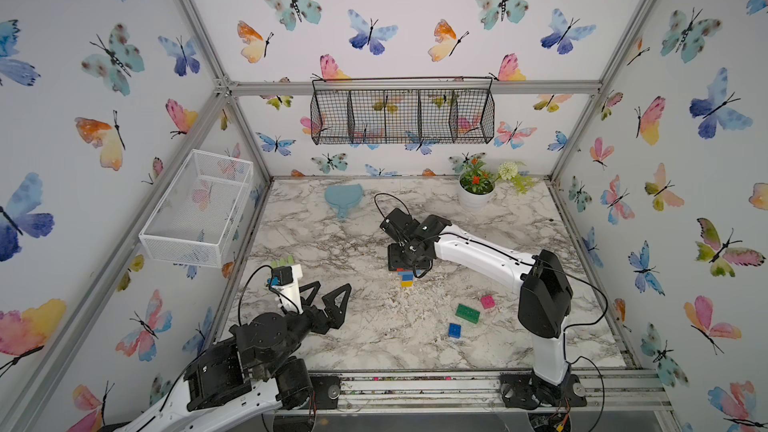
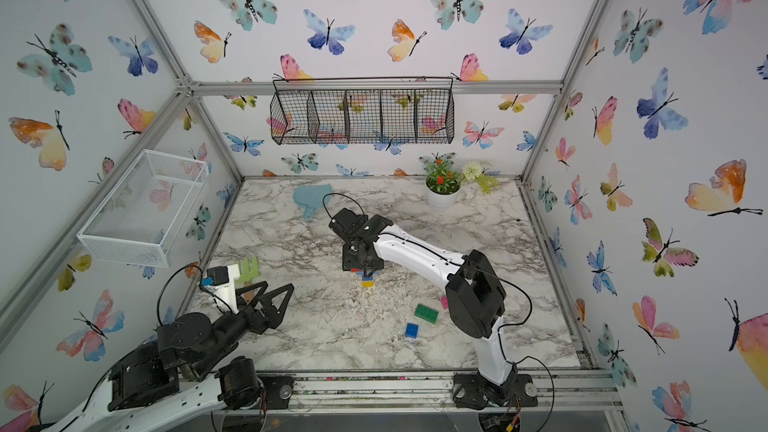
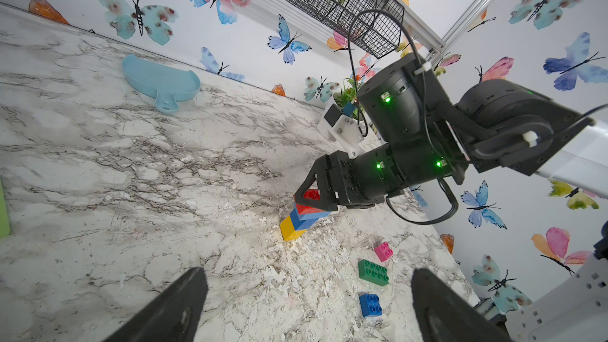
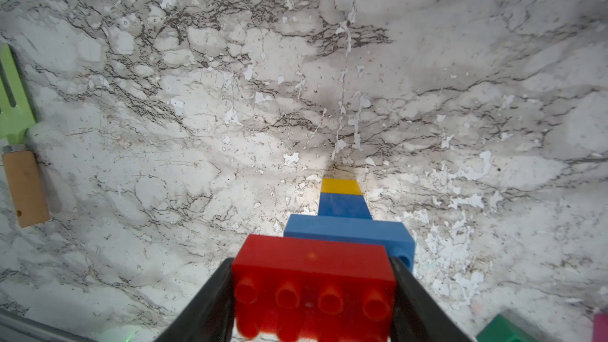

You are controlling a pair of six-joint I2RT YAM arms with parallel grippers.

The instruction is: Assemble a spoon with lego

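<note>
My right gripper is shut on a red brick (image 4: 311,278), whose studs face the camera in the right wrist view. Against the red brick's far side, a wide blue brick (image 4: 349,229) sticks out a little to the right. Beyond that come a narrower blue brick (image 4: 343,206) and a yellow brick (image 4: 340,186), in one line. In the left wrist view this row looks tilted, its yellow end lowest; whether that end touches the table cannot be told. Over the table's left front, my left gripper (image 1: 333,291) stands open and empty.
Loose on the right front are a green brick (image 1: 468,313), a blue brick (image 1: 454,330) and a pink brick (image 1: 487,301). A light blue dustpan-like piece (image 1: 343,198) and a potted plant (image 1: 477,189) stand at the back. The table's middle left is bare except for a green slotted utensil with a brown handle.
</note>
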